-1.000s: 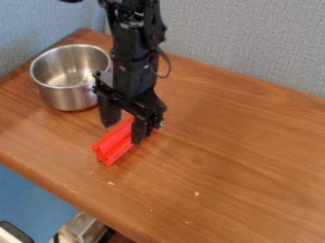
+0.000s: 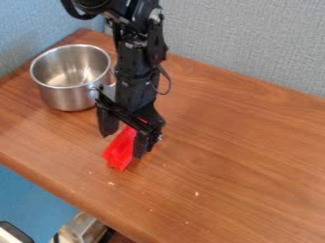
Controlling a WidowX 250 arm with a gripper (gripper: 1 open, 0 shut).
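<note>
A red elongated object (image 2: 120,152) lies on the wooden table, with its near end showing below my black gripper (image 2: 127,133). The gripper hangs over it with its fingers spread open on either side, partly hiding the red object. A steel bowl (image 2: 70,71) stands at the back left, just left of the arm.
The wooden table (image 2: 241,152) is clear to the right. Grey padded walls run along the back. A metal fitting (image 2: 79,230) sits at the table's lower left edge, beside a blue surface.
The red object has shifted slightly and turned more upright in view, its near end now further right and down. The gripper has moved slightly with it.
</note>
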